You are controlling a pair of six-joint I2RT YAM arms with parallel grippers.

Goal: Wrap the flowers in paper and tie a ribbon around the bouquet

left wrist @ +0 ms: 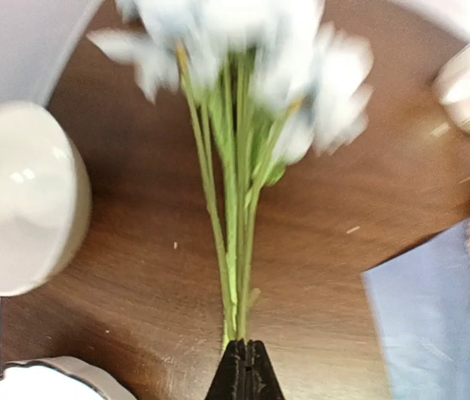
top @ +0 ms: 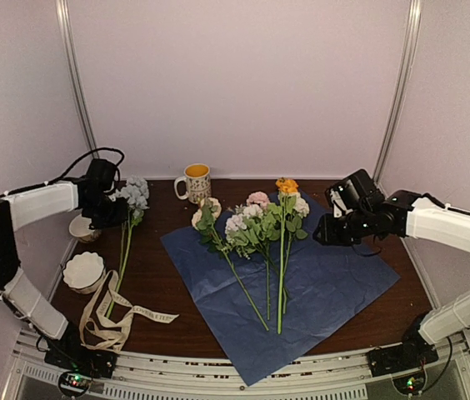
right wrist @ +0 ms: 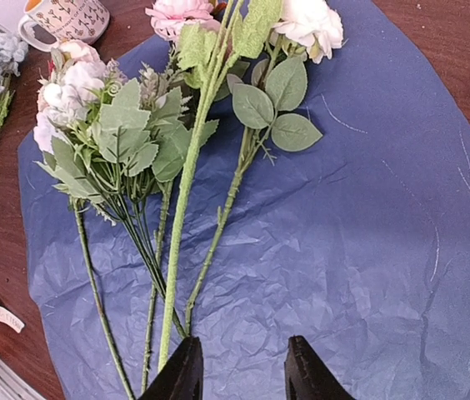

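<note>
Pale blue flowers [top: 132,193] lie at the left of the table, their green stems [top: 124,250] running towards the front. My left gripper [top: 117,218] is beside these stems, just below the blooms. In the left wrist view the stems [left wrist: 233,208] run down to the shut fingertips; whether any is pinched cannot be told. A cream lettered ribbon [top: 110,321] lies loose across the stem ends. Pink, white and orange flowers [top: 252,221] rest on the blue wrapping sheet [top: 335,283]. Over the sheet's right part, my right gripper stands open and empty.
Two white bowls [top: 83,272] [top: 86,226] stand along the left edge, close to the left arm. A patterned mug [top: 194,183] is at the back. Bare wood lies between the blue stems and the sheet.
</note>
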